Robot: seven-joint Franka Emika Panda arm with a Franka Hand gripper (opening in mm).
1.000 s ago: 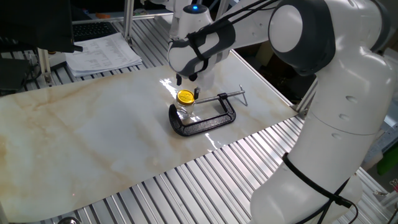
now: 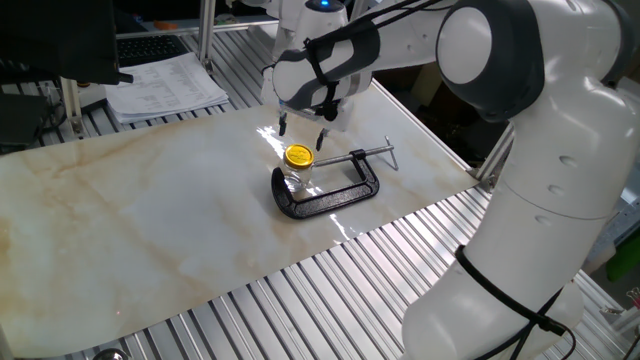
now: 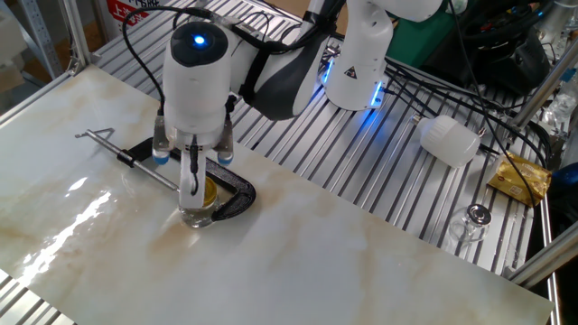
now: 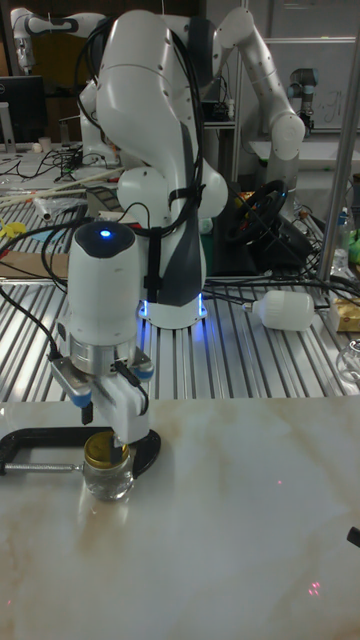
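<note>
A small glass jar with a yellow lid (image 2: pixel 299 156) stands upright on the marbled board. It is at the mouth of a black C-clamp (image 2: pixel 325 205), between the frame's end and the screw rod (image 2: pixel 335 160); whether the clamp grips it I cannot tell. My gripper (image 2: pixel 301 132) is open above the jar, its two dark fingertips apart with nothing between them. In the second exterior view the hand partly hides the jar (image 3: pixel 196 218). The third exterior view has one finger in front of the yellow lid (image 4: pixel 103 448).
The marbled board (image 2: pixel 130 235) is bare away from the clamp. Papers (image 2: pixel 165 90) lie at its far side. On the slatted table stand a white bulb-shaped object (image 3: pixel 449 141), a small glass jar (image 3: pixel 470 223) and a yellow packet (image 3: pixel 520 178).
My hand has shifted slightly up and away from the jar in the first exterior view, and its fingertips appear farther apart. The jar and clamp have stayed put.
</note>
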